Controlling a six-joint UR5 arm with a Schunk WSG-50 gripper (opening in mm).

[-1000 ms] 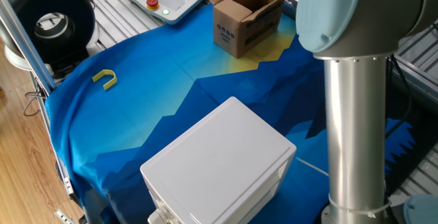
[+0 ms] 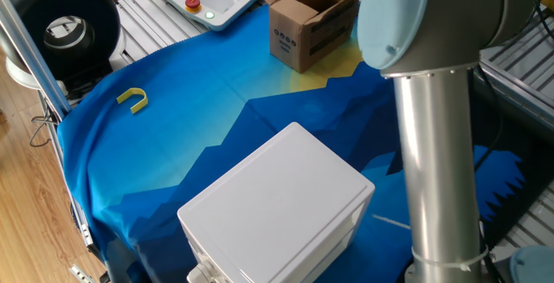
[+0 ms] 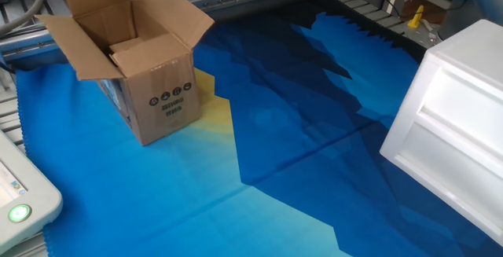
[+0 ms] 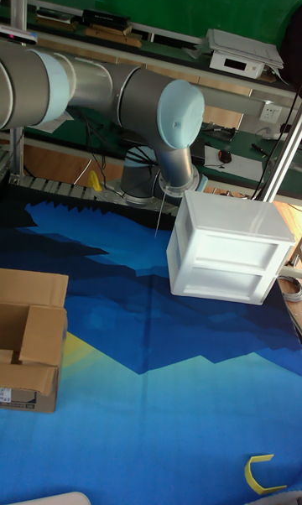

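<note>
A white drawer unit (image 2: 279, 201) stands on the blue patterned cloth; its drawer fronts (image 4: 223, 268) look closed in exterior view 3. The open cardboard box (image 3: 163, 104) has its flaps spread outward, and part of its inside is hidden. Apart from both lies a yellow curved strip (image 2: 141, 106), seen again as the yellow strip (image 4: 253, 480) near the bottom right of exterior view 3. The arm (image 4: 143, 102) rises behind the cloth and reaches out past the left edge of that view. My gripper is outside all three views.
A tablet-like pendant with a red stop button (image 2: 192, 4) sits by the cloth's far edge. Beside the drawer unit, a thin pale rod (image 2: 391, 221) shows near the arm. Bare blue cloth (image 3: 291, 147) stretches between cardboard box and drawer unit.
In exterior view 1 the arm has shifted a little to the left. The drawer unit, cardboard box and yellow strip have stayed where they were.
</note>
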